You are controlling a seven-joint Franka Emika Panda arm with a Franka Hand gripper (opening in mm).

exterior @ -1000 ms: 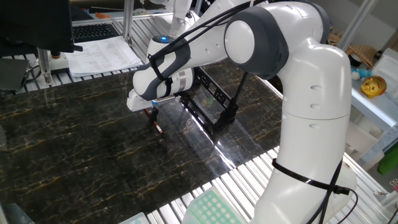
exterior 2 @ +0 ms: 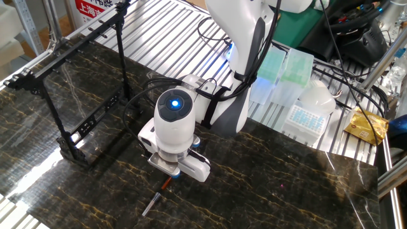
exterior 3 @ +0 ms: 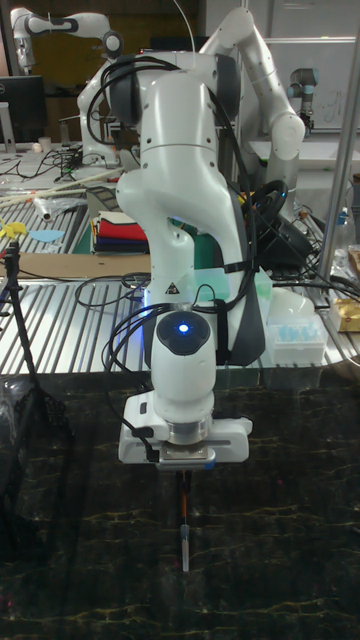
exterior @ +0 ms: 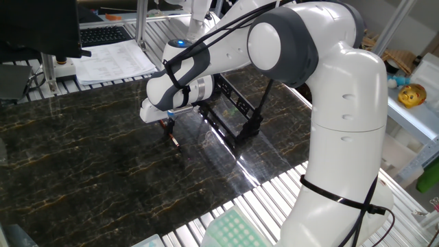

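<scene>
A thin pen-like stick (exterior: 176, 143), brownish with a pale end, shows beneath the hand, by the dark marble table top. From behind the hand in the second exterior view, the same stick (exterior 2: 151, 204) juts toward the front, silvery at its near end. My gripper (exterior: 169, 132) points down right over the stick, with a dark finger beside it. Facing the arm, the third exterior view has the stick (exterior 3: 185, 548) directly below the hand. The white hand covers most of the fingers, so their gap and any hold on the stick are hidden.
A black frame rack (exterior 2: 76, 137) stands close beside the hand. Pale green boxes (exterior 2: 270, 67) and a white tube rack (exterior 2: 305, 124) sit on the slatted metal surface behind. Papers (exterior: 113, 62) lie at the far edge. Much of the marble top (exterior: 75, 165) is bare.
</scene>
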